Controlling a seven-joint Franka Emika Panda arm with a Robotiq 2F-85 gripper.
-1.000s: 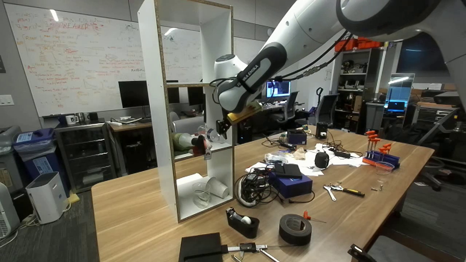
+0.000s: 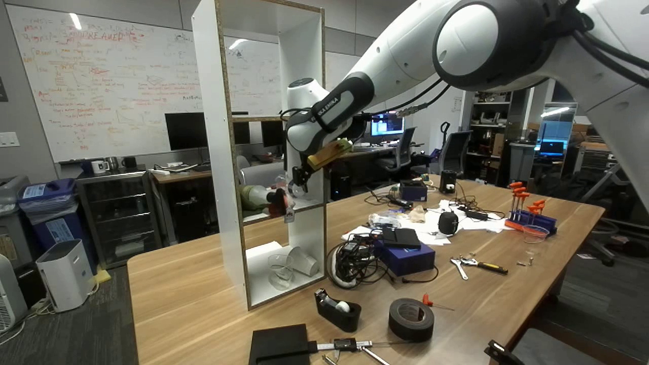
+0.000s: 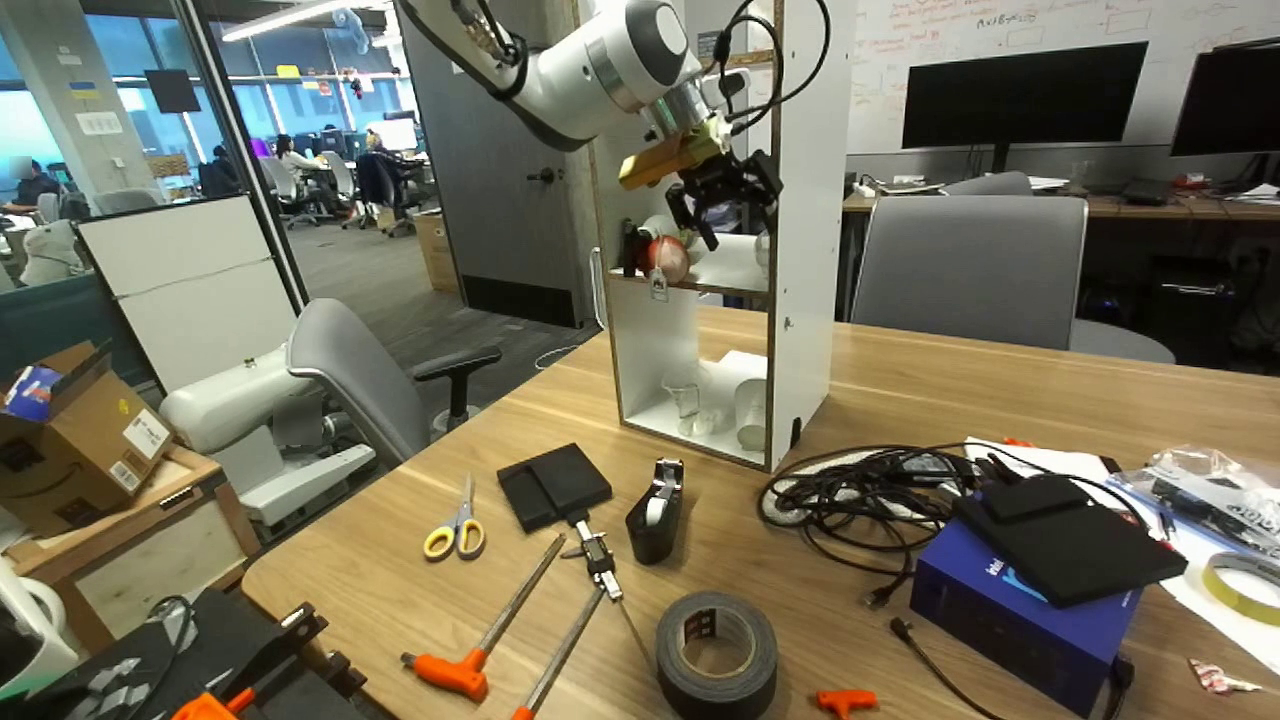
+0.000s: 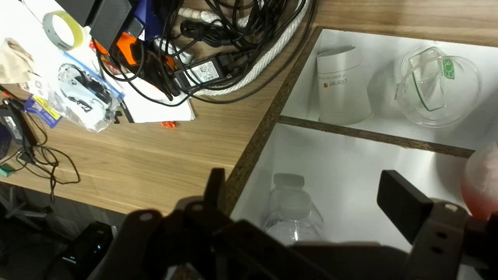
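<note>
My gripper is open at the front of the white shelf unit's middle compartment, its black fingers wide apart. Between and below them in the wrist view, a clear bottle lies on the shelf close to the side wall. A red and whitish round object sits at that view's right edge, apart from the bottle. In the first exterior view the gripper hangs over the compartment's opening, hiding part of the bottle. A green bottle-like item lies deeper in the same compartment.
The shelf's lower compartment holds a white cup and clear cups. Side panels and the shelf edge frame the openings. Tangled cables, a tape roll and a tape dispenser lie on the table in front.
The arm and gripper have moved slightly left in the first exterior view, still by the shelf's right side panel in front of the middle compartment. Objects on the shelf appear unmoved.
</note>
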